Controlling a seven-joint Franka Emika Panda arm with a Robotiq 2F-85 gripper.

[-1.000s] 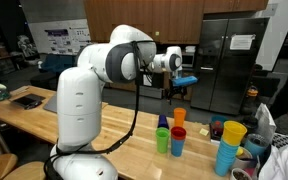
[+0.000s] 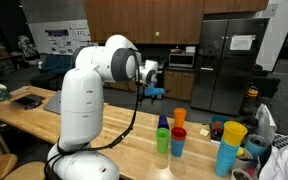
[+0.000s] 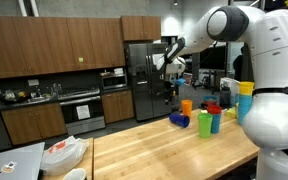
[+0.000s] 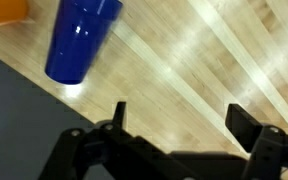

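Note:
A dark blue cup (image 4: pixel 81 40) lies on its side on the wooden table, in the upper left of the wrist view. Open and empty, my gripper hangs above bare wood to one side of that cup. Upright near the blue cup (image 2: pixel 163 121) stand a green cup (image 2: pixel 162 142), a red cup (image 2: pixel 178 142) and an orange cup (image 2: pixel 180 117). From the other side, the blue cup (image 3: pixel 179 119) points its round end toward the camera, with the green cup (image 3: pixel 205 127) close by.
Stacked blue and yellow cups (image 2: pixel 227 150) stand at the table's right edge, among bowls and a white cloth (image 2: pixel 284 158). A white mug (image 3: pixel 76 174) and a plastic bag (image 3: pixel 64 154) sit at the opposite end. Much of the wooden table (image 3: pixel 149 150) is clear.
The person at the right edge has moved out of exterior view 1. The cups stay where they were, and the arm has moved left and lower in exterior view 1.

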